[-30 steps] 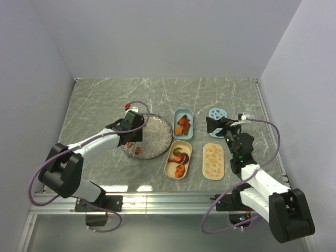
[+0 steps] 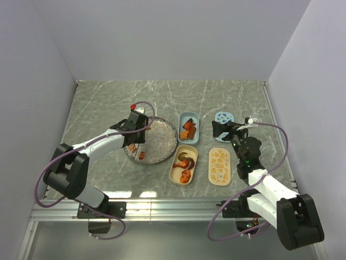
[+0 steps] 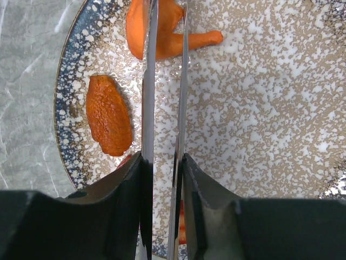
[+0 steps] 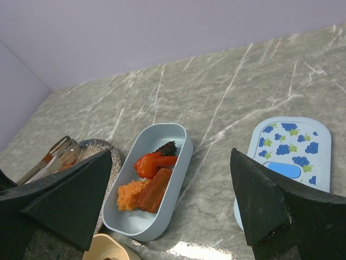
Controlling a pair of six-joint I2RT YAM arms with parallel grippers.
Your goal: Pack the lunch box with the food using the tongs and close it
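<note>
My left gripper is over the speckled plate (image 2: 159,151), its long metal blades part open around an orange piece (image 3: 135,27) at the top of the left wrist view; whether they grip it is unclear. A browned food piece (image 3: 108,114) lies left of the blades. The blue lunch box (image 4: 184,173) holds several food pieces, and the cream box (image 2: 175,172) holds food too. My right gripper (image 2: 219,127) stands open over the blue patterned lid (image 4: 281,141), with nothing between its fingers.
A cream lid (image 2: 219,173) lies right of the cream box. The marble table (image 2: 100,100) is clear along the back. Grey walls surround the table.
My left gripper and arm have shifted slightly toward the back over the plate. The right arm and the boxes have not visibly moved.
</note>
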